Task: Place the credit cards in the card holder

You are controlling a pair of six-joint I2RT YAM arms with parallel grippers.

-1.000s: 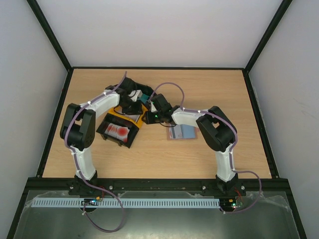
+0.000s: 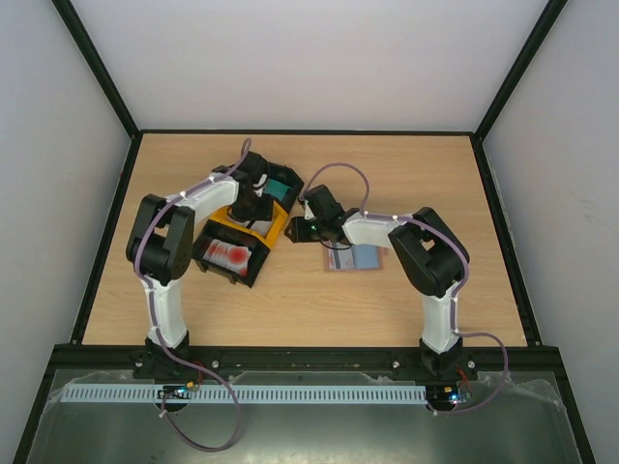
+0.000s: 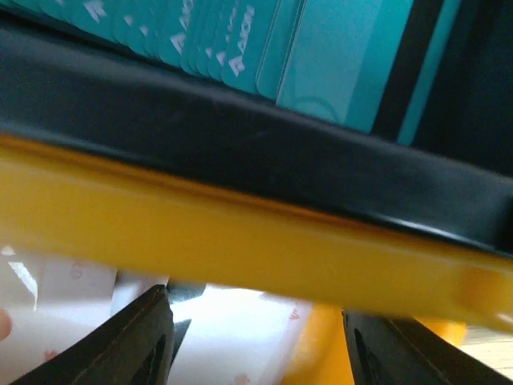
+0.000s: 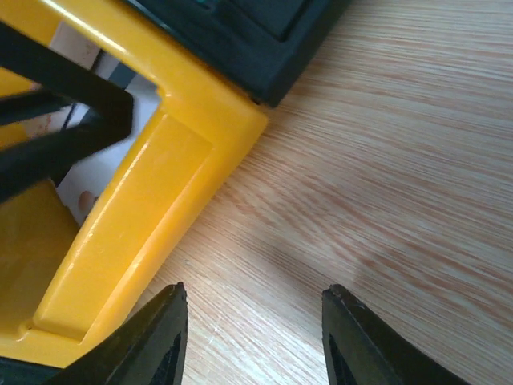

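Note:
My left gripper is part open, down inside the yellow tray, over white cards; I cannot make out anything held between its fingers. Behind the tray's rim, teal cards stand packed in a black tray. My right gripper hangs just right of the yellow tray, its fingers apart in the right wrist view over bare wood; whether it grips anything is not clear. A lower black tray holds red-and-white cards.
A flat item with blue and grey panels lies under and beside my right arm, possibly the card holder. The table's right side and front middle are otherwise clear.
My right arm has moved slightly right, away from the yellow tray. The left arm has shifted slightly right, still over the trays.

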